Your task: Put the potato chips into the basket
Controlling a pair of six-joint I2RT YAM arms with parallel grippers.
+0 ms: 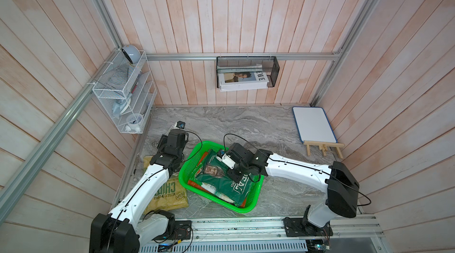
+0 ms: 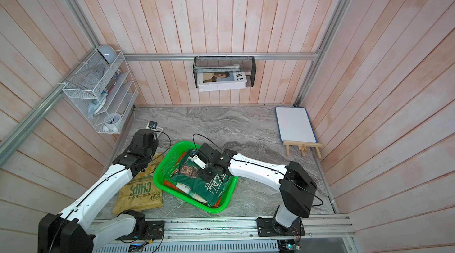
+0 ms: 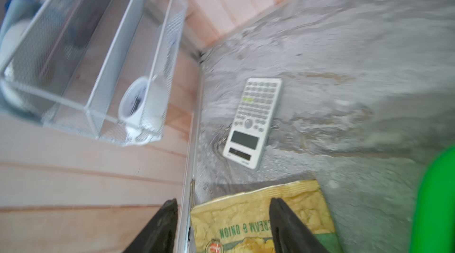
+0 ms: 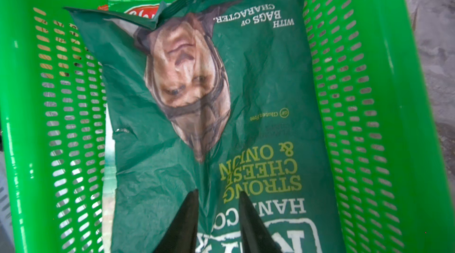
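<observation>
The green basket (image 1: 253,201) holds a green chip bag (image 4: 265,63) lying flat, with other bags beneath it. My right gripper is just over that bag, fingertips part open with nothing visibly held. A yellow chip bag (image 2: 137,196) lies on the counter left of the basket. My left gripper is above the yellow bag, outside the basket; in its wrist view the two fingertips stand apart over the bag, blurred, and whether anything is between them I cannot tell.
A calculator (image 3: 248,120) lies behind the yellow bag. A white wire shelf (image 1: 123,92) hangs on the left wall, a black wall basket (image 1: 272,70) at the back. A whiteboard on an easel (image 1: 313,125) stands at the right. The back middle counter is clear.
</observation>
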